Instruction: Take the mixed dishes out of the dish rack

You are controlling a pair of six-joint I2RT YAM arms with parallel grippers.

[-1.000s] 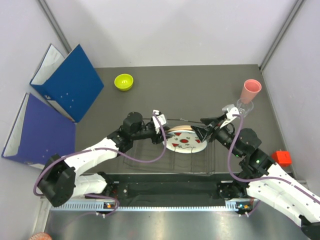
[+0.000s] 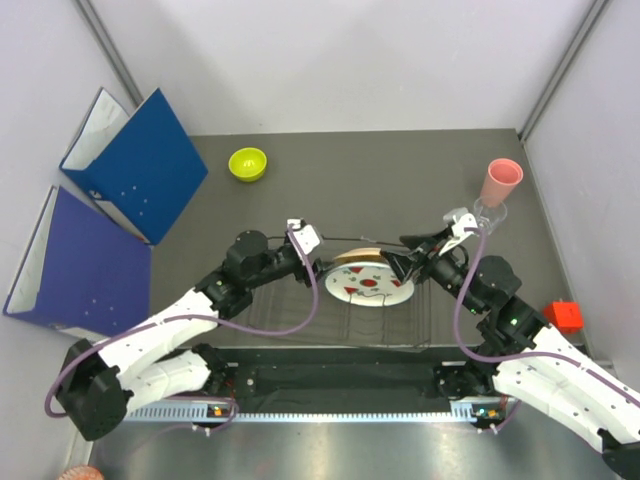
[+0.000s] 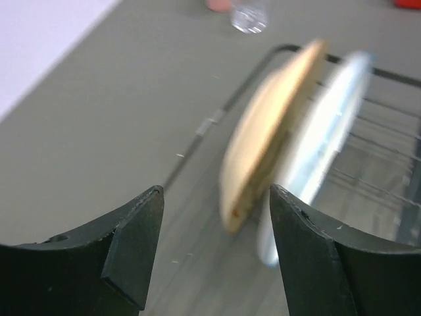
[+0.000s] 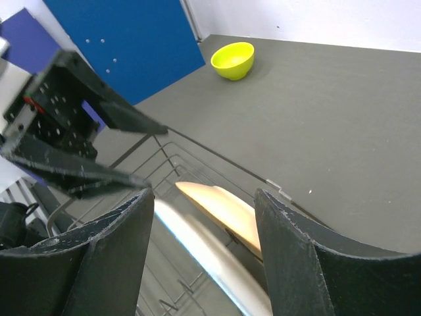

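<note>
In the middle of the dish rack [image 2: 280,315] stand two dishes close together. The front one is a white plate [image 2: 365,296] with red and green marks; behind it shows the edge of a tan wooden dish [image 2: 362,255]. My left gripper is open at the dishes' left end, with the plate [image 3: 314,151] and wooden dish [image 3: 266,135] beyond its fingers. At their right end my right gripper stands open; the wooden dish [image 4: 223,205] and the white plate [image 4: 210,257] run up from between its fingers in that view. Neither gripper visibly clasps a dish.
A yellow-green bowl [image 2: 247,164] sits at the back left. Toward the back right are a pink cup [image 2: 501,180] and a clear glass [image 2: 489,214], with a red block [image 2: 564,317] farther forward. Blue binders [image 2: 137,165] line the left side. The back middle is bare.
My left gripper has drawn back to the left, away from the dishes' left end. The plate has stayed in place. My right arm looks still.
</note>
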